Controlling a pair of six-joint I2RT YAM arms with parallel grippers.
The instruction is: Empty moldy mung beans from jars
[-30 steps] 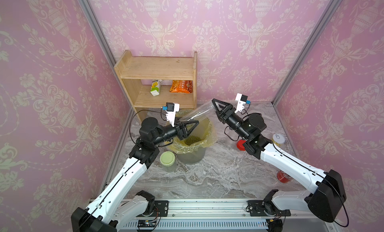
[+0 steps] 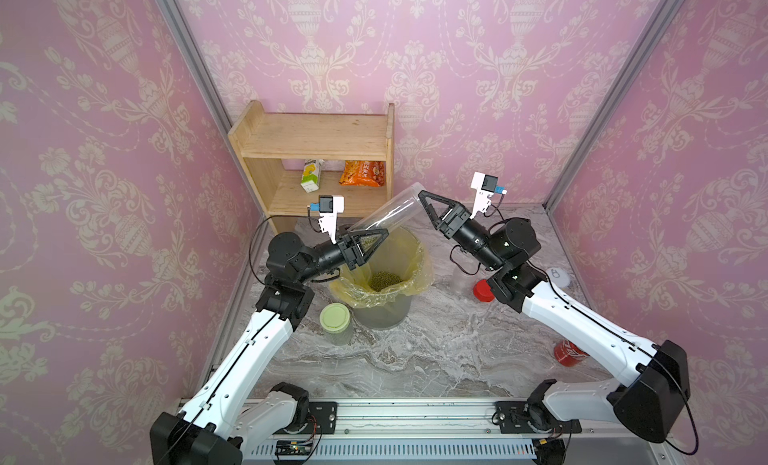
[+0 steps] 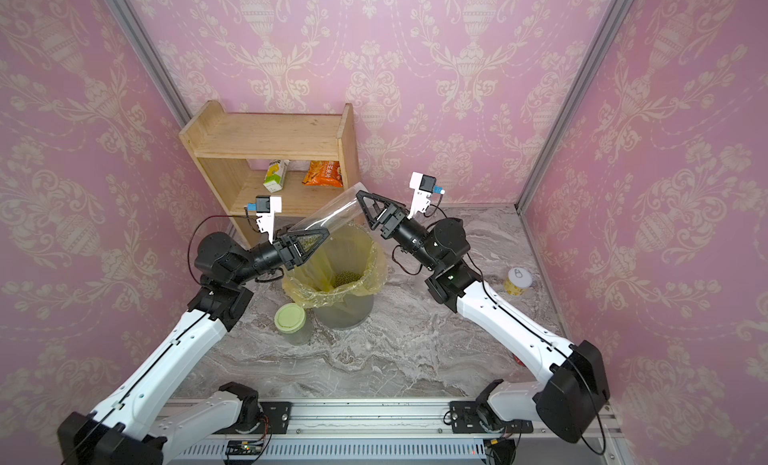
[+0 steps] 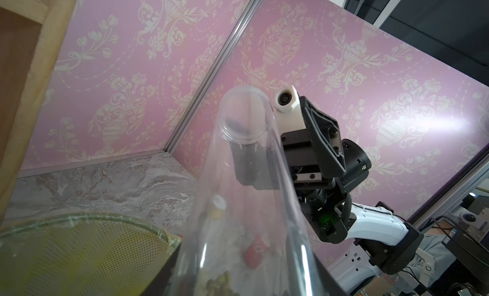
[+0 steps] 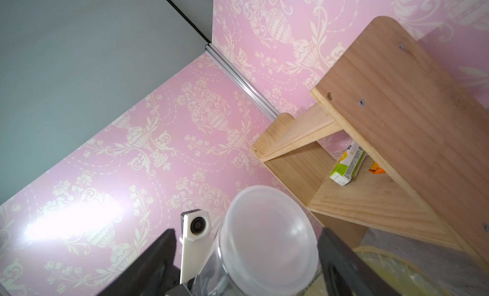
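A long clear plastic jar is tilted over the yellow bag-lined bin, its raised closed end at upper right and a few beans low inside in the left wrist view. My left gripper is shut on the jar's lower part. My right gripper is at the raised end, fingers part open around it; in the right wrist view the translucent end sits between them. Green-brown mung beans lie in the bin.
A wooden shelf with carton and snack bag stands behind. A green-lidded jar is left of the bin; a red lid, white-lidded jar and red can are at right.
Both grippers have risen, my left one also moving leftward, carrying the tilted jar slightly up and left over the bin.
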